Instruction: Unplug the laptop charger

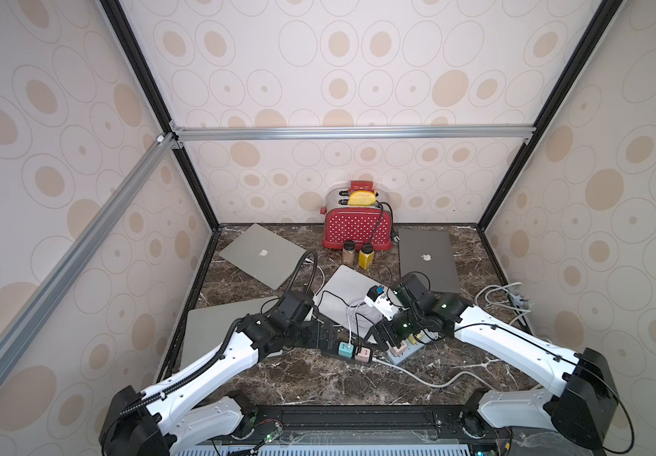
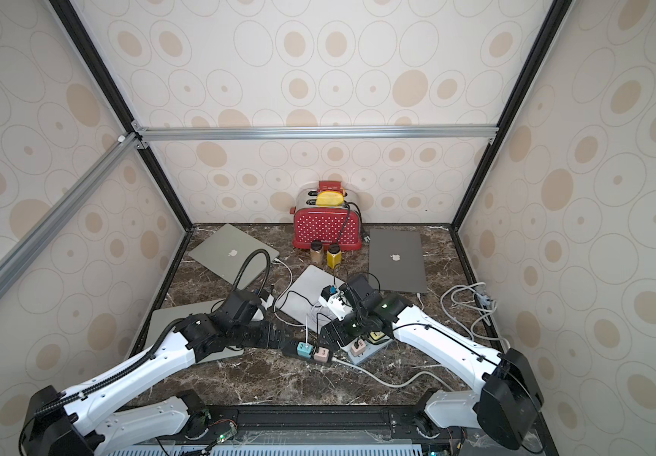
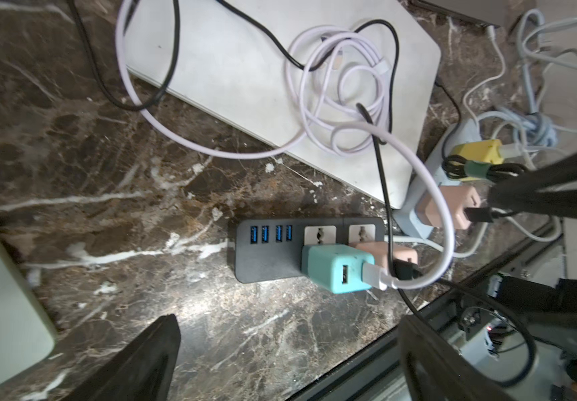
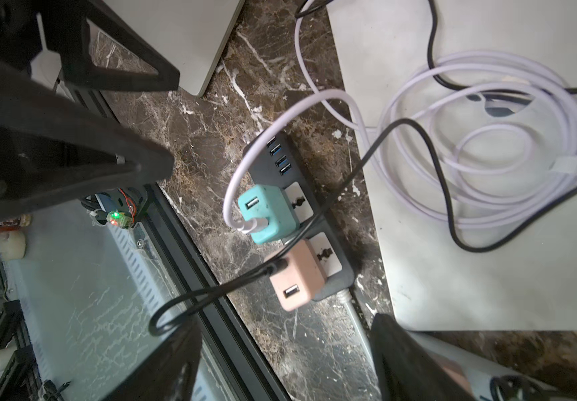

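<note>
A dark power strip (image 3: pixel 268 260) lies on the marble table and carries a turquoise charger (image 3: pixel 336 266) and a pink charger (image 4: pixel 296 275). A lilac cable (image 4: pixel 288 117) runs from the turquoise charger to a coil on a silver laptop (image 4: pixel 502 287); a black cable (image 4: pixel 435 160) is in the pink one. My left gripper is open over bare table, beside the strip's USB end, nothing between its fingers. Above the strip's corded end, my right gripper stands open and empty. A light blue strip (image 3: pixel 415 220) holds another pink charger (image 3: pixel 445 207) and a yellow one (image 3: pixel 475 157).
Closed laptops lie at back left (image 1: pixel 263 257), left (image 1: pixel 221 326) and back right (image 1: pixel 428 260). A red toaster (image 1: pixel 357 228) with two small jars stands at the back. Loose cable (image 1: pixel 506 300) is bunched at the right. Bare table lies in front of the strip.
</note>
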